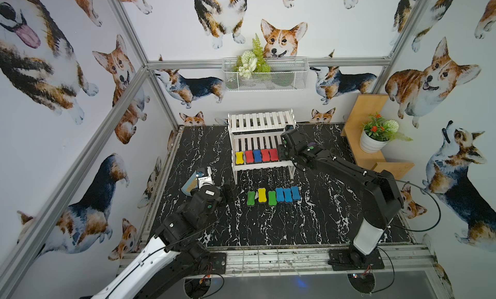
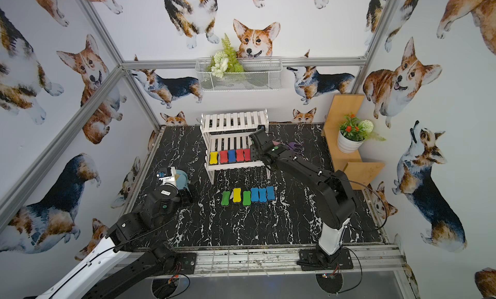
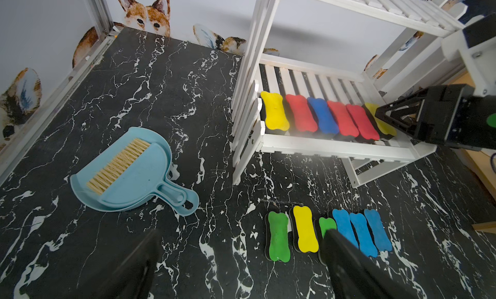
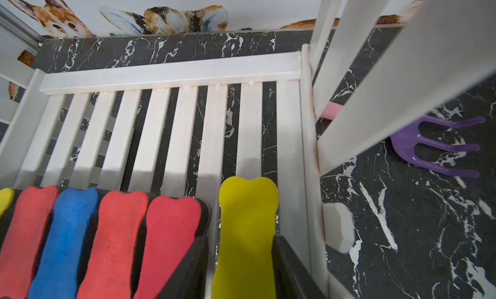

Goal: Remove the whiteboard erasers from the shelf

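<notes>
On the lower tier of the white slatted shelf (image 3: 330, 145), a row of erasers runs left to right: a yellow one (image 3: 274, 110), a red (image 3: 300, 113), a blue (image 3: 323, 115), two more reds and a yellow eraser (image 4: 245, 237) at the right end. My right gripper is at that right-end eraser, its parted fingers on either side; firm contact does not show. My left gripper hangs open and empty over the table's left part. Several green, yellow and blue erasers (image 1: 262, 195) lie in a row on the table before the shelf.
A light-blue dustpan with a brush (image 3: 129, 169) lies left of the shelf. The shelf's right side slats (image 4: 379, 82) rise close to my right gripper. A purple fork-like object (image 4: 413, 138) lies beyond them. A potted plant (image 1: 373, 141) stands on wooden boards at right.
</notes>
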